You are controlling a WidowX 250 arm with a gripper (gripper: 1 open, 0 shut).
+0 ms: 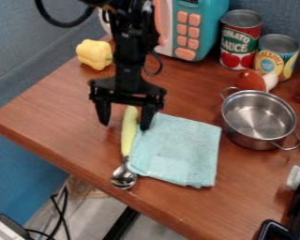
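My black gripper (125,112) hangs open over the table, its fingers spread on either side of a pale yellow elongated item (128,133). That item lies beside a light teal cloth (176,153), along its left edge. The yellow item is the handle of a metal spoon (124,176), whose bowl lies at the front.
A steel pot (258,120) stands at the right, with cans (239,39) and a red vegetable (250,81) behind it. A yellow pepper (94,53) and a teal toy microwave (187,30) are at the back. The left part of the table (52,122) is clear.
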